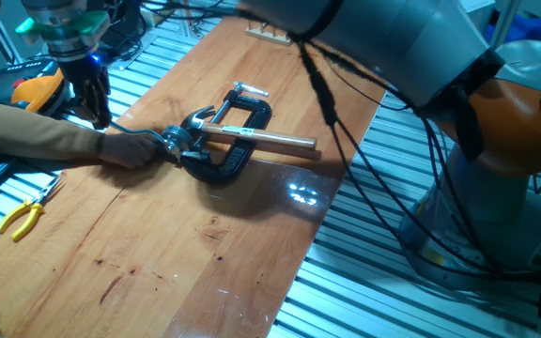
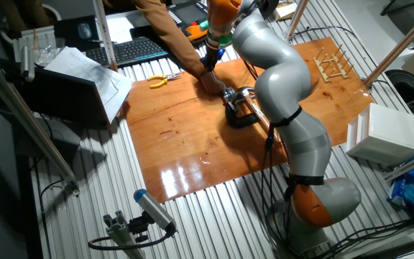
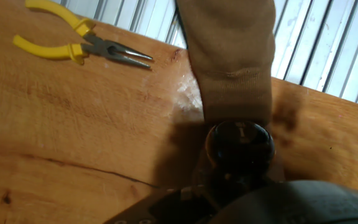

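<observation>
In exterior view 1 my gripper [image 1: 94, 105] hangs over the table's far left part, its dark fingers close together. A thin bent grey rod [image 1: 137, 130] runs from the fingertips to a round metallic piece [image 1: 174, 139], beside the hammer head. The hammer [image 1: 261, 138], wooden-handled, lies across a black C-clamp [image 1: 216, 174]. A person's hand [image 1: 128, 150] is just under the rod, near the round piece; whether it touches is unclear. In the wrist view a dark round part [image 3: 240, 146] fills the lower middle and hides the hand; the fingertips cannot be made out.
Yellow-handled pliers [image 1: 28, 212] lie at the table's left edge. The person's sleeved arm [image 2: 169, 32] reaches in across that edge. A wooden peg rack [image 2: 333, 66] stands at the table's other end. The near part of the wooden table [image 1: 139, 263] is bare.
</observation>
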